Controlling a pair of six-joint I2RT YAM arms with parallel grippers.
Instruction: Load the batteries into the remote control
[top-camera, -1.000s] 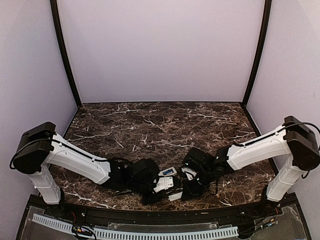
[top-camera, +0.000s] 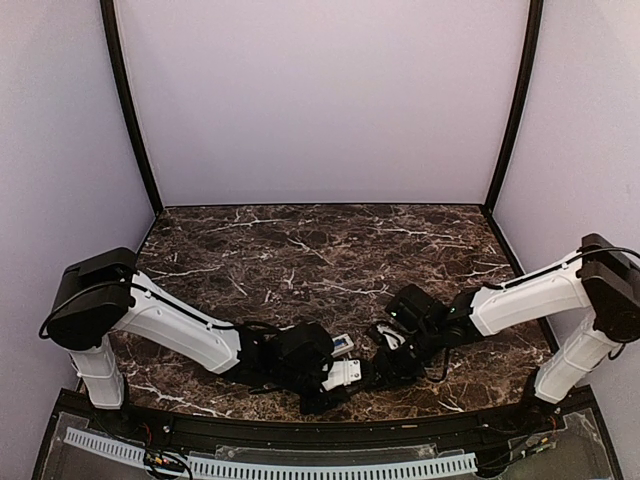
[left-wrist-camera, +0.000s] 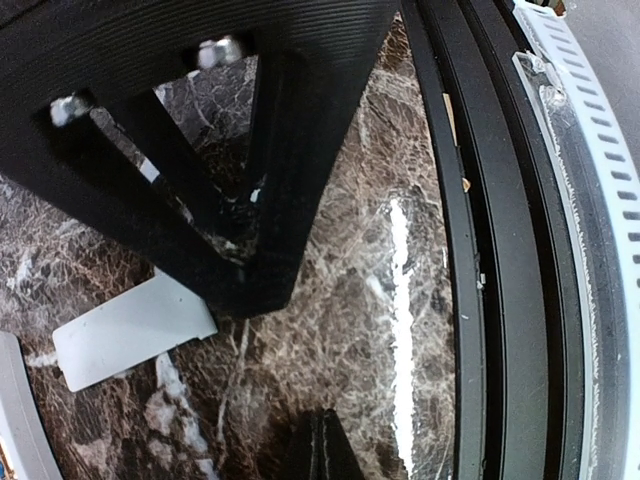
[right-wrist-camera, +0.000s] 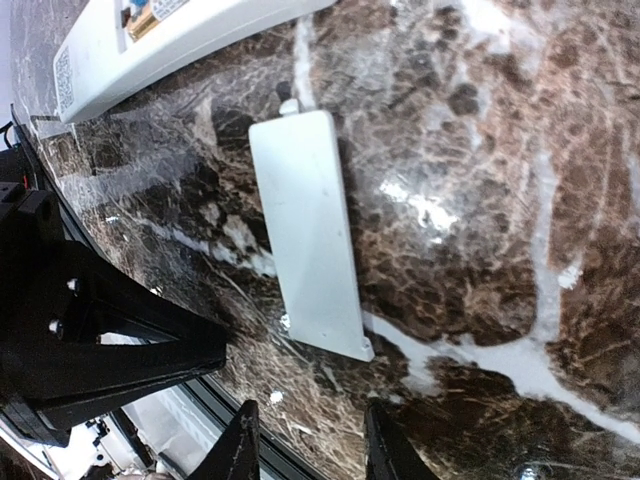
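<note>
The white battery cover (right-wrist-camera: 310, 230) lies flat on the marble table, apart from the white remote control (right-wrist-camera: 200, 45). Part of the remote shows at the upper edge of the right wrist view, with a copper-coloured battery (right-wrist-camera: 146, 22) in its open compartment. My right gripper is open above the table, just in front of the cover's near end, with nothing between its fingers. Beside the cover, my left gripper is shut, and nothing shows between its tips. From above, the arms hide most of the remote (top-camera: 343, 344) and the cover.
A black rail (left-wrist-camera: 468, 250) and a white slotted strip (left-wrist-camera: 610, 150) run along the table's front edge, close to both grippers. Behind the arms the marble table (top-camera: 330, 250) is bare. The two grippers stand very near each other.
My left gripper has shifted slightly right over the last second. The right arm drew slightly to the right, still close to the left gripper.
</note>
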